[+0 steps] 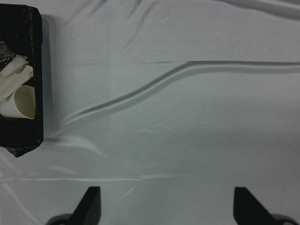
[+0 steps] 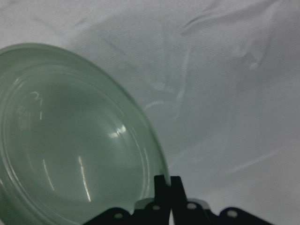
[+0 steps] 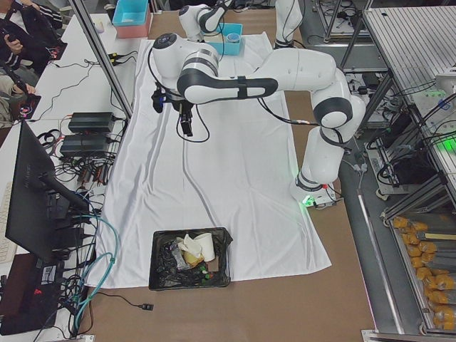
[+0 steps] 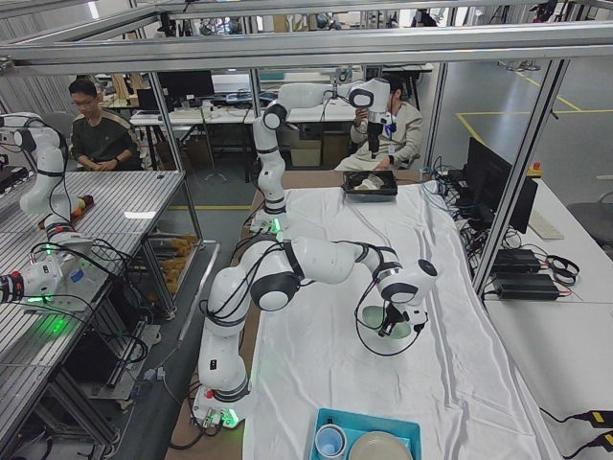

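A pale green plate or bowl (image 4: pixel 374 318) (image 2: pixel 70 131) is in my right gripper, whose fingers are shut on its rim; in the camera left view it is hidden behind the left arm. My left gripper hangs open over the white cloth (image 1: pixel 164 122), with nothing between its fingers. A black bin (image 3: pixel 164 260) holding crumpled paper, a white cup and other scraps sits at the cloth's end, and in the left wrist view it appears at the upper left.
A blue tray (image 4: pixel 410 431) with a cup (image 4: pixel 329 441) and a beige plate (image 4: pixel 378 448) sits at the other end of the cloth. Monitors (image 4: pixel 498 192) and cables line one side, beside an upright frame post. Much of the cloth's middle is bare.
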